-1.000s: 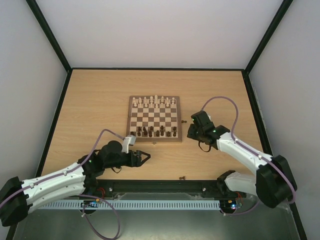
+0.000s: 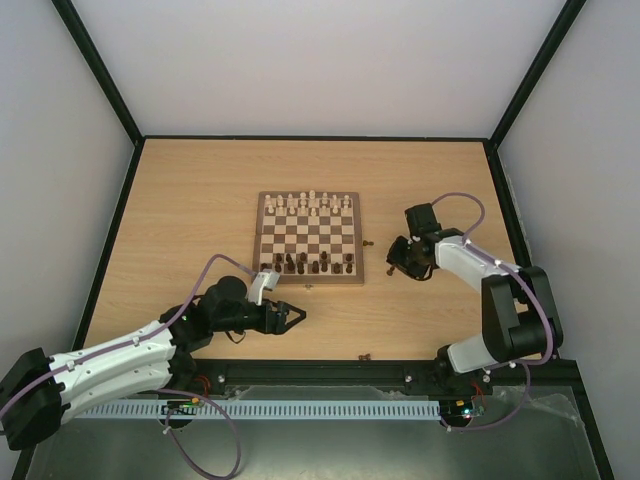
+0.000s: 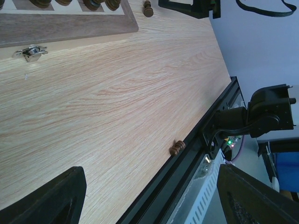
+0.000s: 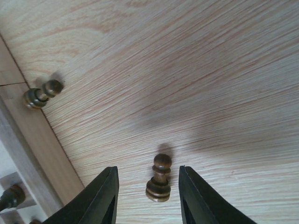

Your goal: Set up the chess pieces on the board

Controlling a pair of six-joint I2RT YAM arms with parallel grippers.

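Observation:
In the middle of the table is the chess board (image 2: pixel 308 240), with white pieces (image 2: pixel 311 199) lined up at the far side and dark pieces (image 2: pixel 312 265) at the near side. Right of the board, a dark pawn (image 4: pixel 160 179) lies on the wood. My right gripper hovers over it, open, with the pawn showing between the fingers but apart from them. A second dark pawn (image 4: pixel 42 94) lies against the board's edge. Near the table's front edge rests another dark piece (image 3: pixel 177 148). My left gripper stands open and empty in front of the board.
A metal latch (image 3: pixel 31 52) sticks out from the board's near side. The table's dark front rail (image 2: pixel 300 370) borders the work area. Bare wood (image 2: pixel 200 190) lies to the left of the board and behind it.
My right gripper has shifted rightward, farther from the board, and the pawn by it now shows in the top view. The left arm has hardly moved. Pieces on the board look unchanged.

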